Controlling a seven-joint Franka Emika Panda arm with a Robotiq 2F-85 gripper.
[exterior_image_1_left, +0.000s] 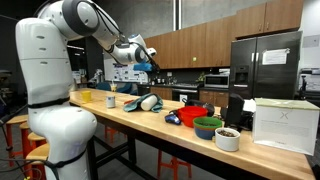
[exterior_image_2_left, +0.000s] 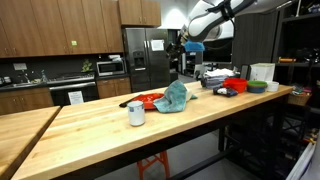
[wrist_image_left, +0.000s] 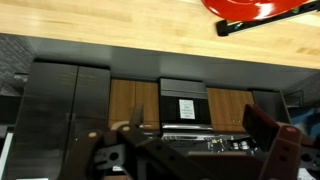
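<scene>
My gripper (exterior_image_1_left: 151, 67) hangs high above the long wooden table (exterior_image_1_left: 170, 128), well clear of everything on it. In the wrist view its dark fingers (wrist_image_left: 285, 145) stand wide apart at the bottom edge, with nothing seen between them. A teal cloth (exterior_image_2_left: 175, 98) lies bunched on the table. Near it is a white cup (exterior_image_2_left: 136, 115), upright. A red plate (wrist_image_left: 240, 7) with a black-handled utensil (wrist_image_left: 262, 21) on it or beside it shows at the top of the wrist view. A white cylinder lies by the cloth.
A red container (exterior_image_1_left: 192, 116), a green bowl (exterior_image_1_left: 207, 123), a white bowl (exterior_image_1_left: 228, 138) and a large white box (exterior_image_1_left: 284, 122) crowd one end of the table. Yellow items (exterior_image_1_left: 83, 96) sit at the other end. Red stools (exterior_image_1_left: 175, 165) stand below.
</scene>
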